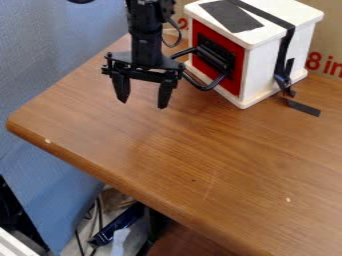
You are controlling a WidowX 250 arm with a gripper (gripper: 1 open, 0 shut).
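My black gripper (143, 94) hangs above the wooden table (201, 180) toward its back left, fingers pointing down and spread apart, with nothing between them. Just right of it stands a white box (271, 85) with a red front panel (214, 48), a black handle-like bar on the panel, black straps and a dark patch on top.
The middle and front of the table are bare. A cardboard box (326, 45) stands behind at the right. Beyond the table's left edge are a blue-grey surface (54, 80) and some clutter below.
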